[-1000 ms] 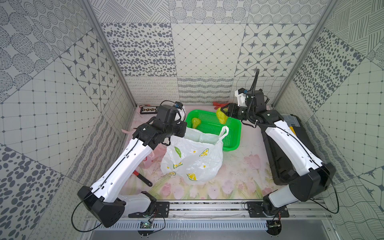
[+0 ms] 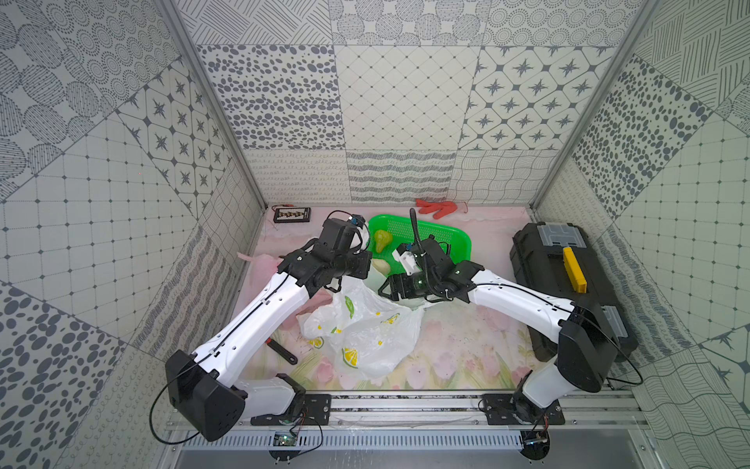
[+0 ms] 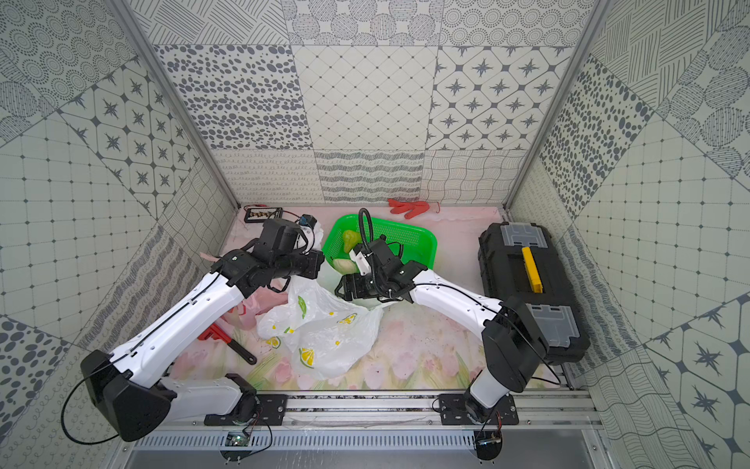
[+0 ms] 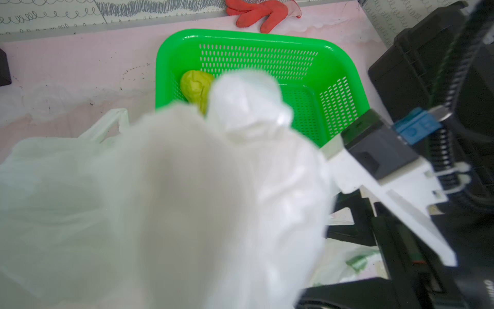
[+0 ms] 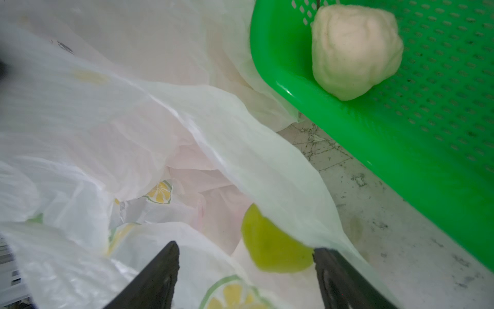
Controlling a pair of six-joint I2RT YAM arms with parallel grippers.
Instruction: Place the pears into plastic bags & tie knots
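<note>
The white plastic bag [image 2: 371,336], printed with lemons, sags across the table, its upper edge raised at my left gripper [image 2: 363,268]. That gripper is shut on the bag's film; white plastic [image 4: 241,206] fills the left wrist view and hides its fingers. My right gripper is at the bag's mouth, fingers wide apart and nothing gripped. Inside the bag, just beyond the right fingertips, a yellow-green pear [image 5: 275,244] shows, partly covered by a fold. Another yellow pear [image 2: 382,240] lies in the green basket [image 4: 337,56].
A cream, lumpy item [image 5: 355,51] rests in the basket's near corner. A black toolbox [image 2: 562,273] stands at right, a red glove [image 2: 435,208] behind. A red-handled tool [image 3: 234,344] lies front left. Table space front right is clear.
My right gripper has come left and down from over the basket, carrying the pear, and has let it go in the bag. The bag has slumped lower and its mouth is less spread.
</note>
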